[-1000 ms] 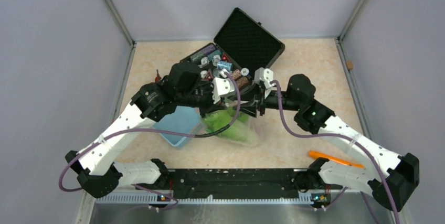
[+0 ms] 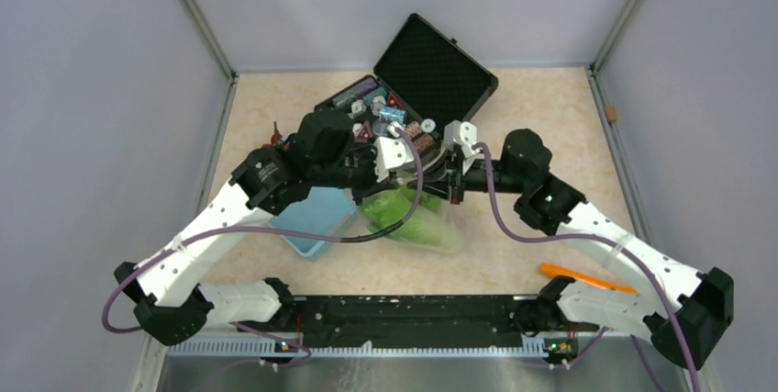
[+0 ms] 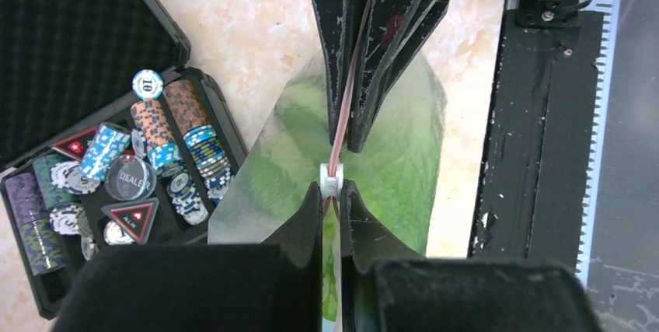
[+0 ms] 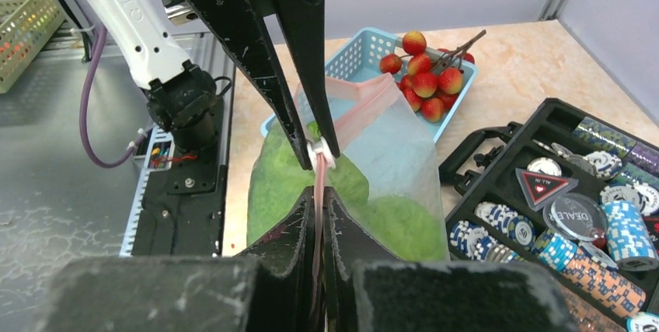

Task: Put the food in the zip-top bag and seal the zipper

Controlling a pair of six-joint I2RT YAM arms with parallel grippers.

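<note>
A clear zip top bag (image 3: 247, 204) with a pink zipper edge hangs between my two grippers, green leafy food (image 3: 392, 184) inside it. My left gripper is shut on the bag's white zipper slider (image 4: 329, 153). In the right wrist view, the pink zipper strip (image 4: 319, 180) runs straight from the slider into my right gripper, which is shut on it. The stretch of strip between the grippers is taut and narrow. Past the slider, on the left gripper's far side, the pink mouth edges (image 4: 365, 106) look spread apart.
Behind the bag lies an open black case (image 2: 431, 71) of poker chips. A blue basket (image 4: 373, 40) holding red fruit sits on the left side of the table. An orange object (image 2: 587, 277) lies at the front right. Table to the right is mostly clear.
The left gripper and the bag now sit a little farther right than about a second ago.
</note>
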